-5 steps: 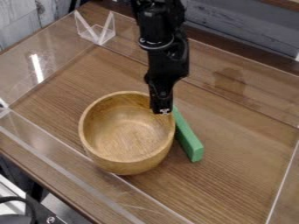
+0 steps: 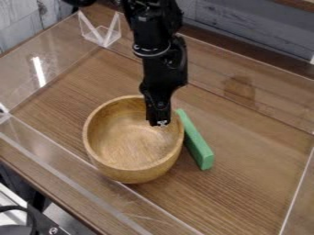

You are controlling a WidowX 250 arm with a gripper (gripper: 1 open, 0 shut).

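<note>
The black robot arm hangs from the top centre, its gripper [image 2: 157,117] low over the back right rim of an empty tan oval bowl [image 2: 123,147]. The gripper looks shut, with nothing visible between its fingers, though its tips are dark and hard to make out. A green bar-shaped object [image 2: 196,139] lies on the wooden table just right of the bowl.
A clear plastic stand-like object [image 2: 101,27] is at the back left. A dark cable [image 2: 18,216] is at the lower left edge. The wooden table [image 2: 252,174] is clear to the right and at the left behind the bowl.
The gripper has shifted slightly left and down over the bowl's rim. The bowl and green object look unmoved.
</note>
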